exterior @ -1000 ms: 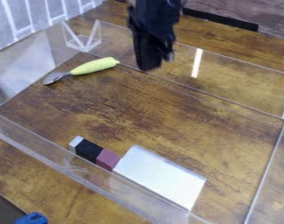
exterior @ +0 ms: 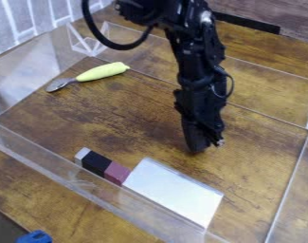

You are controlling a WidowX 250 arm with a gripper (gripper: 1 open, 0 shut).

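Note:
My black gripper [exterior: 198, 140] is low at the centre of the wooden work surface [exterior: 99, 123], its fingertips at or just above the wood. It looks shut, with nothing visible between the fingers. A yellow-handled tool with a silver head [exterior: 100, 72] lies at the upper left. A white cleaver-like blade [exterior: 172, 193] with a black and maroon handle [exterior: 99, 165] lies at the bottom, in front of the gripper.
Clear plastic walls [exterior: 289, 190] border the area. A blue object [exterior: 36, 236] shows at the bottom left corner, outside them. The wood right and left of my gripper is clear.
My gripper has moved down from the back of the area to the middle, low over the wood. The tool and the blade have not moved.

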